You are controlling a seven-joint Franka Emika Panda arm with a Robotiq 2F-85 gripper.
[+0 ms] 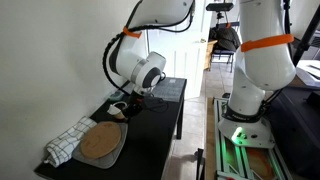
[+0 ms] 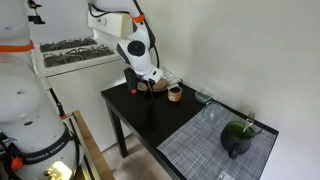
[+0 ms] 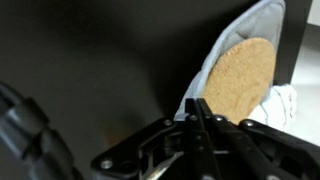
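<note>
My gripper is low over the dark table, close to the grey quilted pad's near edge in the wrist view. Its fingers are closed on the edge of the grey quilted pad. In exterior view 2 a small red spot (image 2: 133, 91) shows beneath the hand; whether it belongs to the grey quilted pad is unclear. A round tan patch is on a grey quilted pad (image 3: 212, 60). Beside the arm stands a pale cup or can (image 1: 117, 111), seen with an orange-brown side (image 2: 175, 93) in exterior view 2.
A checked cloth (image 1: 70, 140) lies behind the grey quilted pad, against the wall side. At the table's other end are a dark pot (image 2: 237, 138), a clear glass (image 2: 211, 112) and a grey mat (image 2: 205, 145). The middle of the dark table (image 2: 160, 120) is bare.
</note>
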